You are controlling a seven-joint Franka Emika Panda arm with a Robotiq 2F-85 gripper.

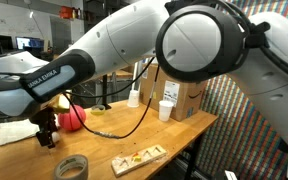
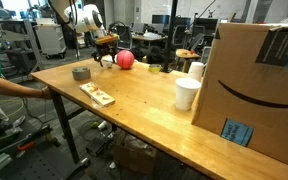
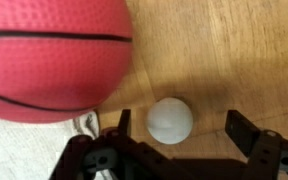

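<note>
Low over the wooden table, my gripper stands open, its two dark fingers apart. A small round white object (image 3: 170, 121) lies between and just beyond the fingertips in the wrist view, nearer the left one. Nothing shows the fingers touching it. A red ball with dark lines (image 3: 54, 55) sits close by at the upper left of that view. In exterior view 1 the gripper (image 1: 48, 135) points down beside the red ball (image 1: 72, 118), and the white object is mostly hidden there.
A white cloth (image 1: 18, 131) lies near the ball. A round grey bowl or roll (image 1: 71, 168) and a pale flat board (image 1: 138, 159) lie on the table's near side. White cups (image 2: 186, 94) and a large cardboard box (image 2: 252, 90) stand farther off. Mid-table is mostly clear.
</note>
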